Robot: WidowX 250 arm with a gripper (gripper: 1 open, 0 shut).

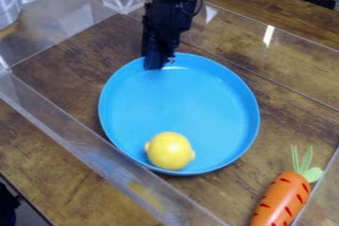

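The black gripper [158, 56] reaches down from the top to the back rim of a blue plate [179, 101], its fingertips at or just over that rim; how far apart they stand is hard to make out. A yellow lemon [169, 151] rests in the front part of the plate.
An orange toy carrot [281, 198] with green leaves lies at the front right. A clear plastic wall [103, 176] runs along the left side and front left. Wooden floor is clear left of the plate and at the back right.
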